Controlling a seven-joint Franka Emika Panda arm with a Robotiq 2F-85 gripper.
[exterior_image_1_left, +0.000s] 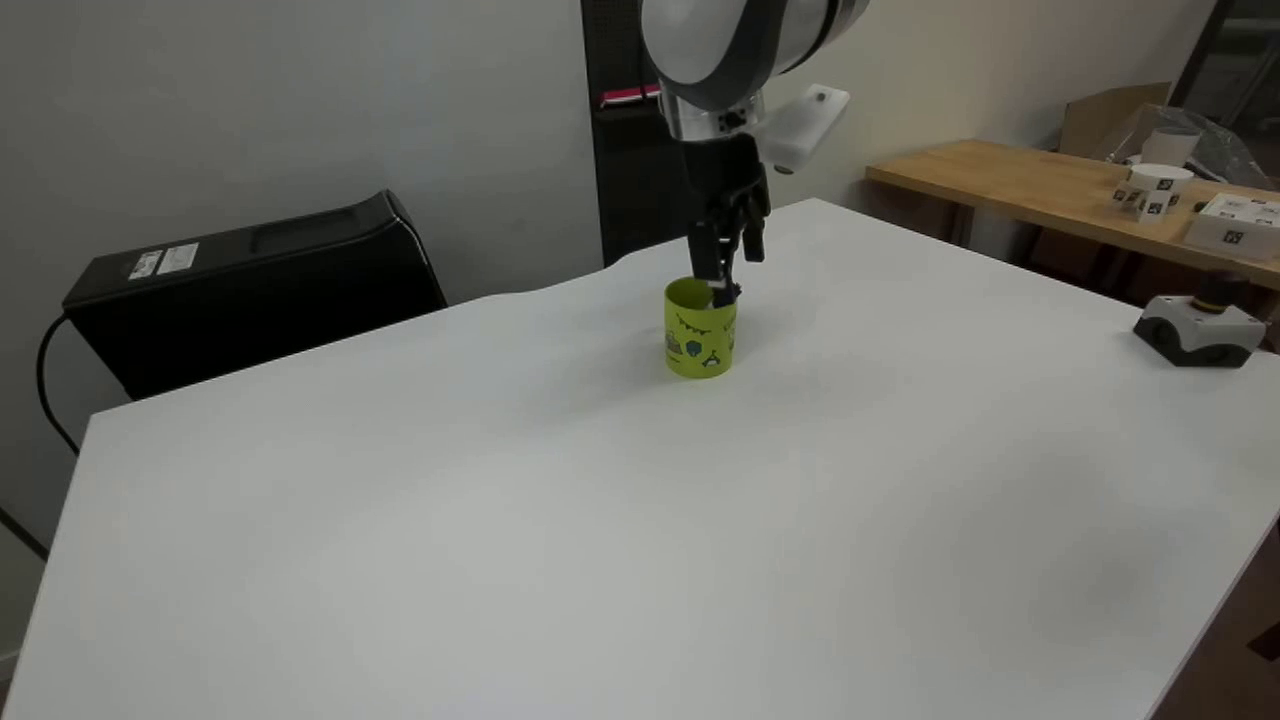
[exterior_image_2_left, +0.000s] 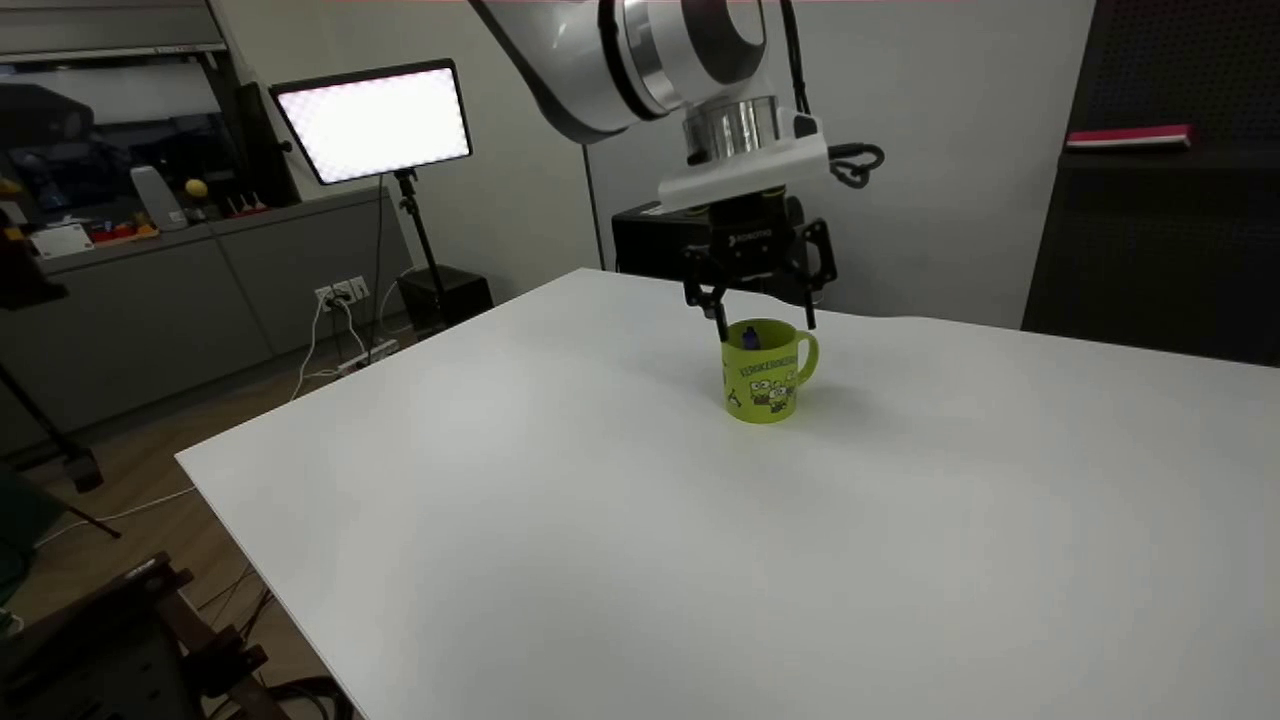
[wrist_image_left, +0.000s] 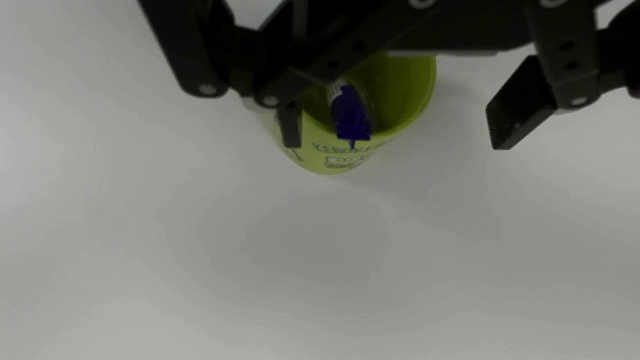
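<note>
A yellow-green mug with cartoon prints stands upright on the white table, its handle to the right in the second exterior view. Inside it leans a marker with a blue-purple cap, the cap end near the rim. My gripper is open at the mug's top, fingers pointing down. In the wrist view one of its fingertips overlaps the mug's left side, while the other lies well right of the mug. Nothing is held between them. The marker's lower part is hidden in the mug.
The white table is bare around the mug. A black box-shaped object stands behind its far left edge. An emergency-stop box sits at the right edge in the first exterior view.
</note>
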